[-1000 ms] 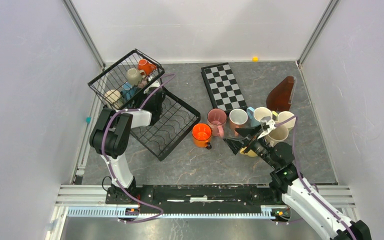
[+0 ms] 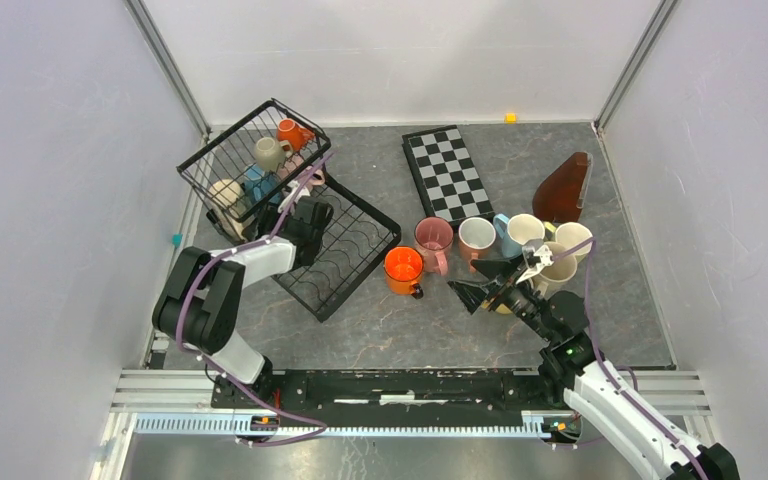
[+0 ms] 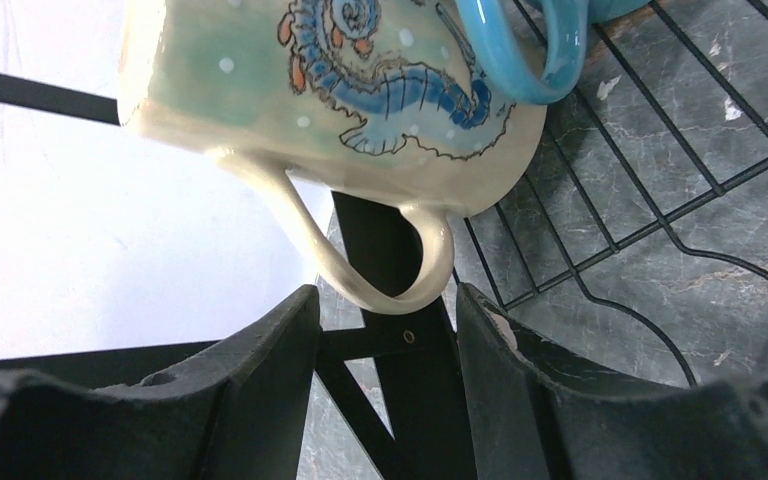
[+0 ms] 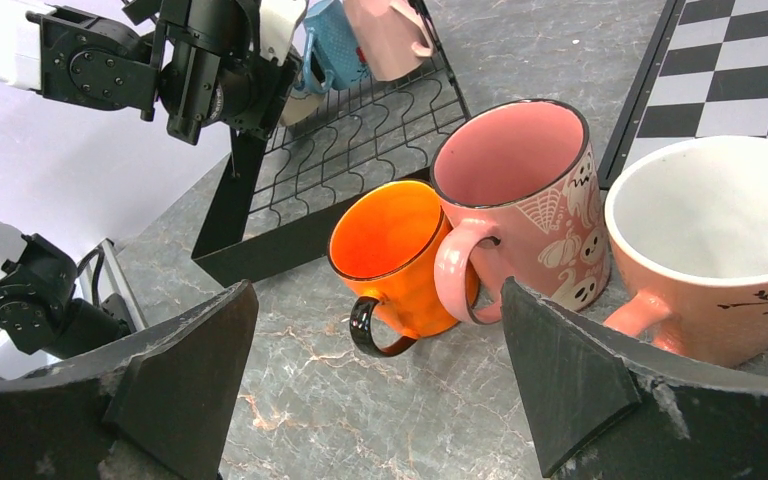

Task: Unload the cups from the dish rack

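In the left wrist view a cream cup with a blue seahorse [image 3: 360,90] lies tilted in the dish rack [image 2: 365,268]. Its cream handle [image 3: 345,278] points down toward my left gripper, which is open, the handle's bend just ahead of the gap between the fingertips. Beside that cup a blue cup [image 3: 530,55] shows its handle. The rack's upper tier also carries a small orange cup [image 2: 291,132] and a grey-green cup [image 2: 269,153]. My right gripper is open and empty; beyond it on the counter stand an orange mug [image 4: 385,240] and a pink mug [image 4: 510,160].
More mugs crowd the counter around my right gripper, among them a white-lined mug [image 2: 477,234] and a light blue one [image 2: 522,230]. A checkerboard [image 2: 450,172] and a brown object [image 2: 562,190] lie behind. The front middle of the counter [image 2: 390,335] is bare.
My left arm has swung toward the front and to the left in the top view, its wrist shifting beside the rack's upper tier. The right arm and the cups look unmoved.
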